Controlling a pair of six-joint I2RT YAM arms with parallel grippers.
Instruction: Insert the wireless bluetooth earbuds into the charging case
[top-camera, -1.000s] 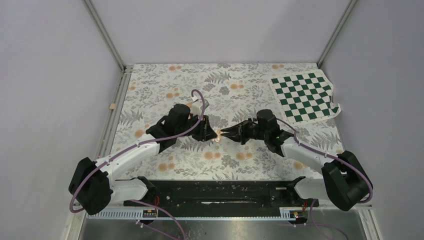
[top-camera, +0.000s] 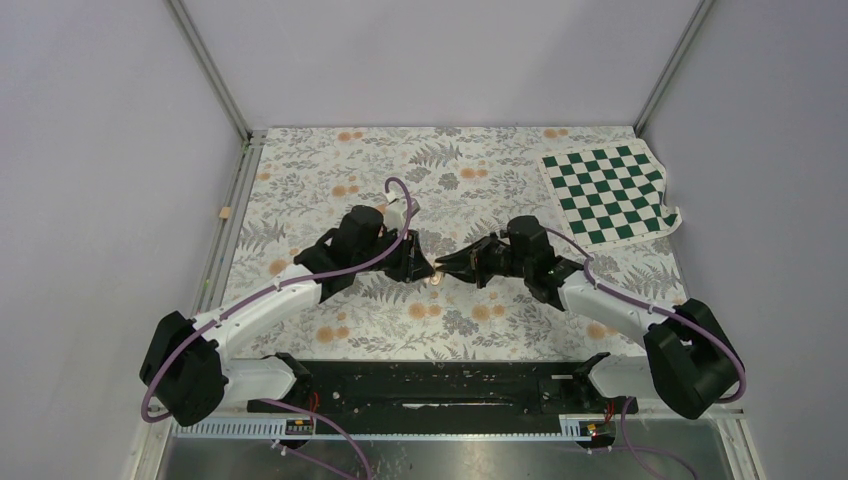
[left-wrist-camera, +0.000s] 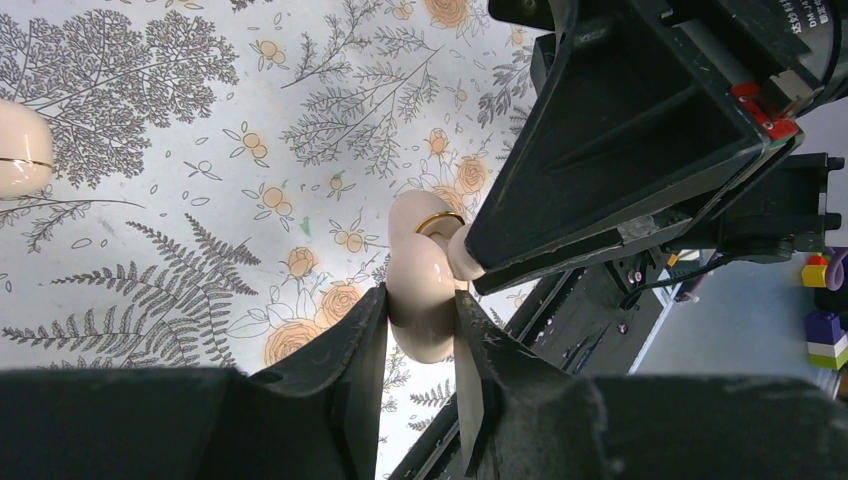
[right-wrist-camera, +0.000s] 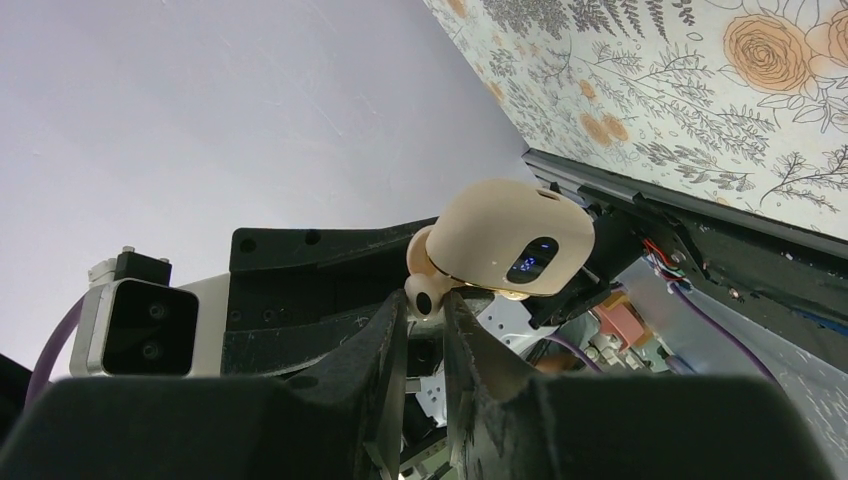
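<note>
My left gripper is shut on the cream charging case (left-wrist-camera: 420, 290), held up near the table's middle with its lid open. My right gripper meets it from the right, its fingertips at a small cream earbud (right-wrist-camera: 424, 297) at the case's opening. The case (right-wrist-camera: 510, 230) shows a small lit display in the right wrist view. Whether the earbud sits inside its slot is hard to tell. Another cream object (left-wrist-camera: 22, 150) lies on the mat at the left edge of the left wrist view.
The floral mat (top-camera: 450, 170) is mostly clear around both arms. A green checkered board (top-camera: 606, 190) lies at the back right. The dark table edge (top-camera: 440, 380) runs along the front.
My right gripper has moved slightly toward the case and the back of the table. The left arm has shifted very little.
</note>
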